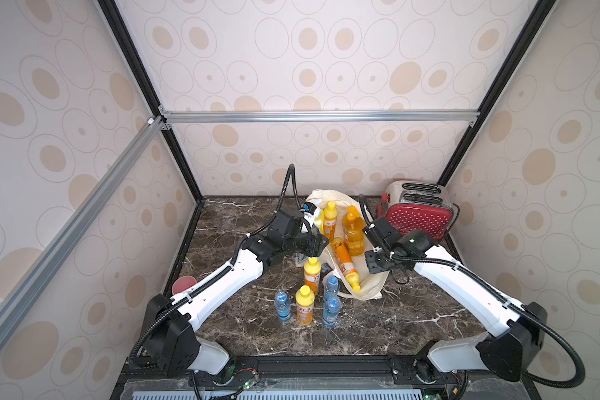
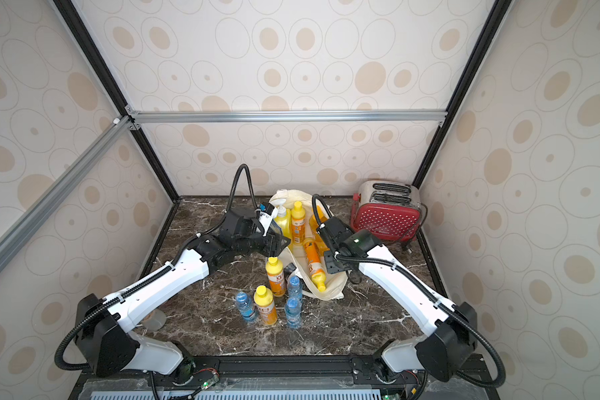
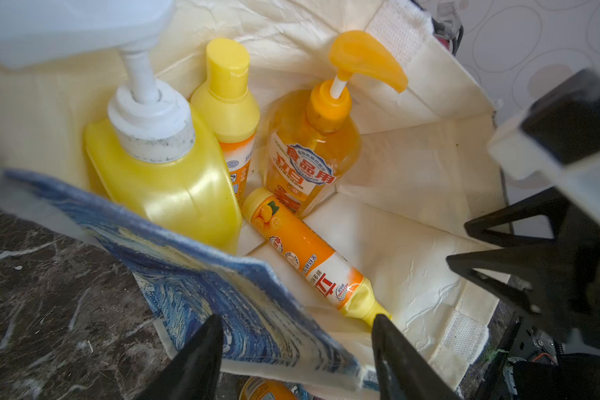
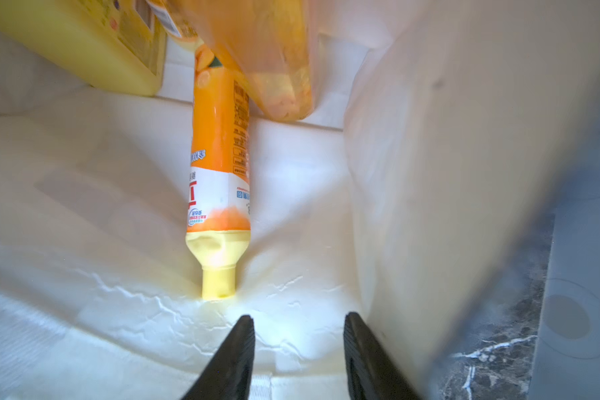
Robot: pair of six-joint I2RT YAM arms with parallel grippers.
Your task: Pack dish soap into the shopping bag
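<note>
The cream shopping bag [image 1: 372, 283] lies open on its side at the table's centre. Inside, the left wrist view shows a yellow pump bottle [image 3: 166, 186], an orange pump bottle [image 3: 306, 143] and a yellow-capped orange bottle [image 3: 230, 120], all upright. Another orange bottle [image 3: 306, 250] lies on its side, its yellow cap toward the bag's mouth. My left gripper is open at the bag's left edge, the blue-printed wall passing across the space between its fingers. Over the bag's right part, my right gripper stands open, no bottle between its fingers; whether it touches cloth I cannot tell.
Two yellow-capped orange bottles, a rear one [image 1: 312, 274] and a front one [image 1: 304, 305], stand before the bag among blue water bottles [image 1: 282, 306]. A red toaster [image 1: 416, 216] sits behind on the right. A pink cup [image 1: 184, 284] is far left. Table left of the bag is clear.
</note>
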